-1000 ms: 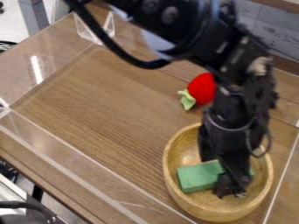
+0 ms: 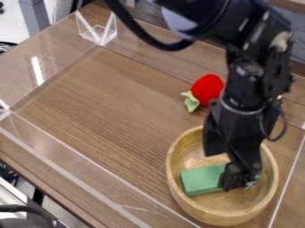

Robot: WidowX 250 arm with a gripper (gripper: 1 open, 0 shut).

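Note:
A green block [image 2: 202, 180] lies in a round wooden bowl [image 2: 191, 205] at the lower right of the camera view. My black gripper [image 2: 234, 158] is over the bowl's right part, just above and right of the block, and appears open. Its body hides part of the bowl and possibly the block's right end.
A red strawberry-like object with a green top [image 2: 206, 89] lies behind the bowl, partly hidden by the arm. A clear container [image 2: 98, 27] stands at the back left. The left and middle of the wooden table [image 2: 95, 107] are clear.
My gripper is still low at the bowl's right side. The green block stayed in place during this span and remains in the bowl.

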